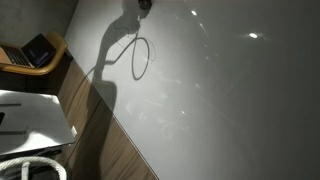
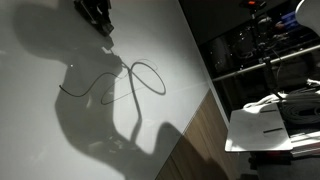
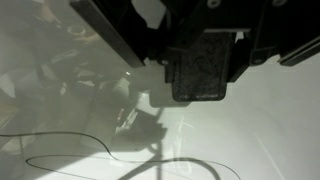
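A thin cable lies in loose loops on the pale, glossy table; its loop [image 1: 141, 58] shows in exterior view 1, its curve [image 2: 150, 75] in exterior view 2 and a dark strand [image 3: 85, 135] in the wrist view. My gripper [image 1: 145, 5] is cut off by the top edge of exterior view 1. In exterior view 2, the gripper [image 2: 108, 38] hangs above the surface near the cable. A dark, round-cornered block [image 3: 200, 75] appears between the gripper's sides in the wrist view, and the fingers look shut on it. Whether the cable joins this block is unclear.
The broad table top [image 1: 230, 110] is mostly bare, with light glare and a large arm shadow. Past its edge lie a wooden floor [image 1: 105, 125], a white panel [image 1: 35, 120] and a chair with a laptop [image 1: 35, 50].
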